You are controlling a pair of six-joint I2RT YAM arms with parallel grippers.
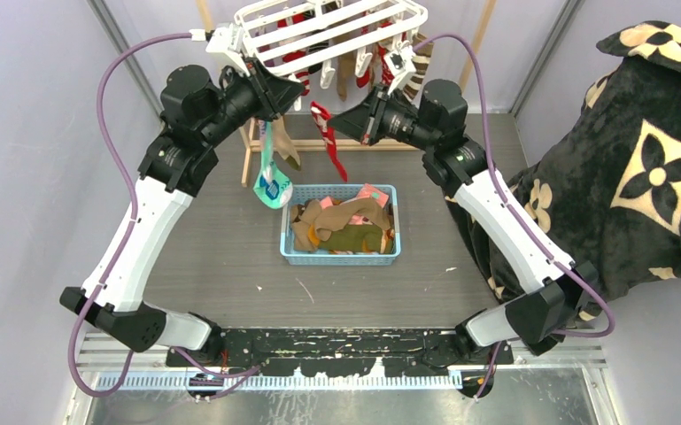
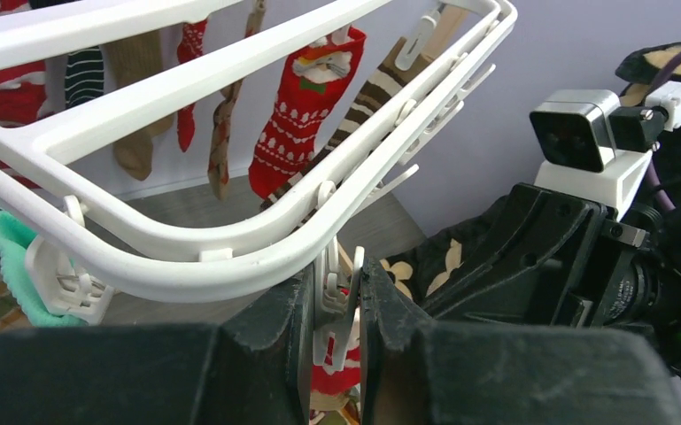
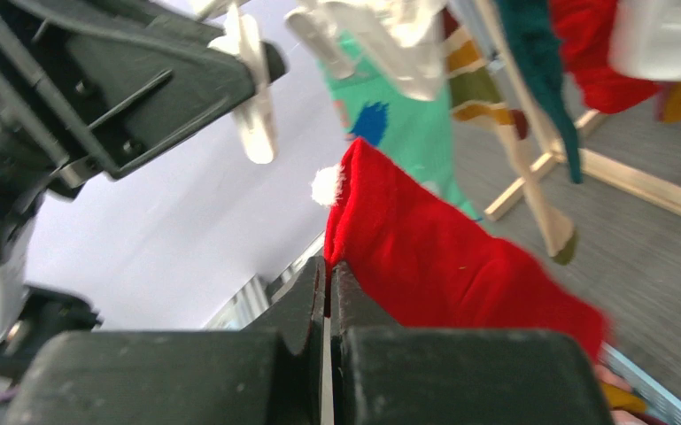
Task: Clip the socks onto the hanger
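Observation:
The white hanger fills the top of the top view, with several socks clipped along it. On a white clip at its near corner, my left gripper is shut. A red sock is pinched by its upper edge in my right gripper, which is shut on it. In the top view the red sock hangs between both grippers, apart from the clip. A turquoise sock dangles below my left gripper.
A blue basket of several more socks stands on the floor. The hanger's wooden stand is behind it. A dark patterned blanket covers the right side. Floor around the basket is clear.

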